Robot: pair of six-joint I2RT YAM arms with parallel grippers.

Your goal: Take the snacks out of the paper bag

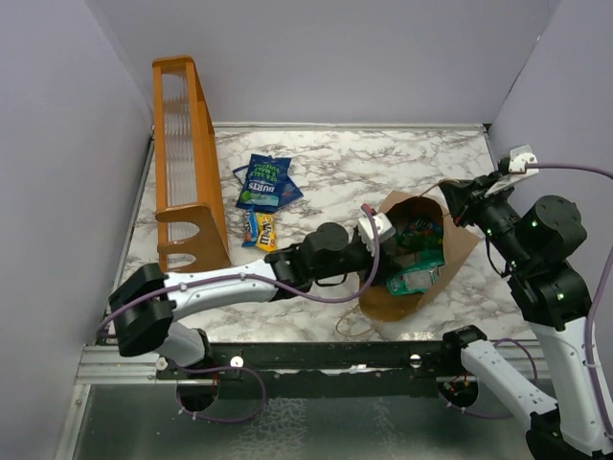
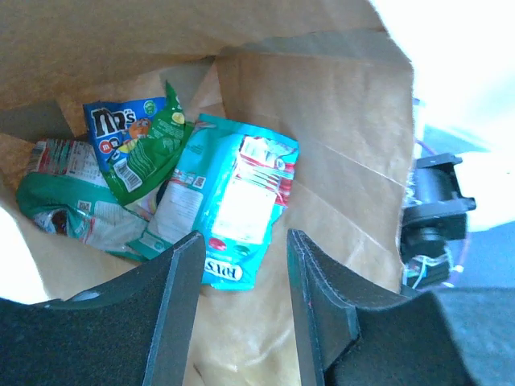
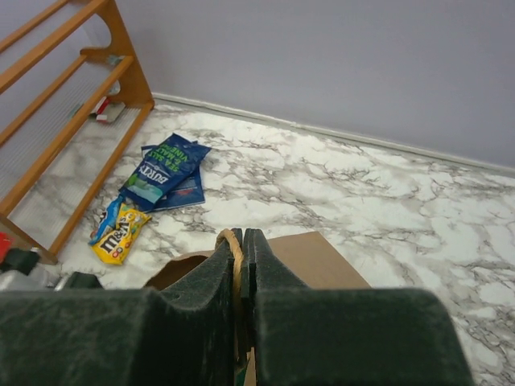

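Observation:
The brown paper bag (image 1: 458, 251) lies with its mouth spread wide. Inside, the left wrist view shows a teal snack pack (image 2: 249, 201), another green pack (image 2: 84, 197), and a small blue-and-green packet (image 2: 133, 145). My left gripper points into the bag, its fingers parted in front of the teal pack and nothing gripped between them. At the bag's upper right edge, my right gripper (image 1: 458, 203) is shut on the twisted paper handle (image 3: 233, 251). Blue Burts bags (image 1: 264, 180) and a yellow packet (image 1: 262, 230) lie outside on the table.
A wooden rack (image 1: 182, 163) stands at the left, beside the snacks on the table. Marbled tabletop (image 1: 364, 153) is free behind the bag and between it and the snacks. Grey walls enclose the back and sides.

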